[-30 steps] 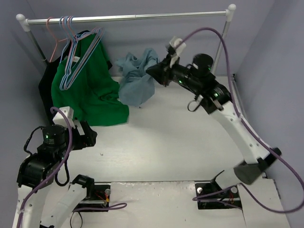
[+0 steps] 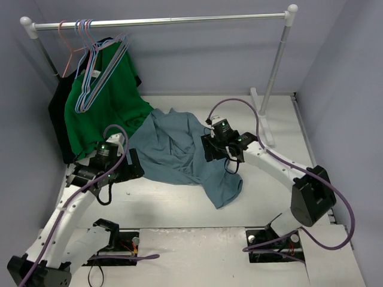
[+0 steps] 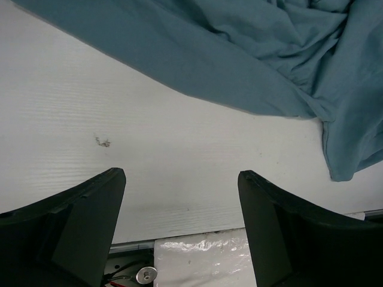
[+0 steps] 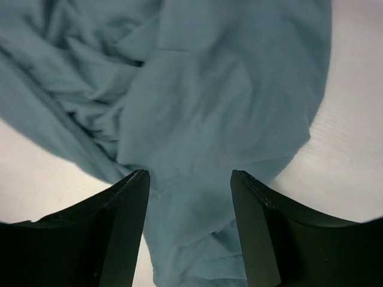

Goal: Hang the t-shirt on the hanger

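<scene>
A crumpled blue-grey T-shirt (image 2: 173,155) lies on the white table, spreading toward the front right. My right gripper (image 2: 212,149) is over its right part; in the right wrist view its fingers are apart above the cloth (image 4: 209,119), nothing between them. My left gripper (image 2: 128,164) stands open beside the shirt's front-left edge; its wrist view shows bare table between the fingers and the shirt (image 3: 251,72) beyond. Several hangers (image 2: 90,89) in blue, pink and grey hang at the left of the rail (image 2: 167,21).
Green and black garments (image 2: 90,125) lie at the back left beneath the hangers. The rack's foot (image 2: 266,128) stands at the right. The table's front strip and right side are mostly clear.
The shirt, bunched up and raised in my right gripper a second ago, now lies spread and released. My right gripper came down and shifted slightly since; my left moved rightward.
</scene>
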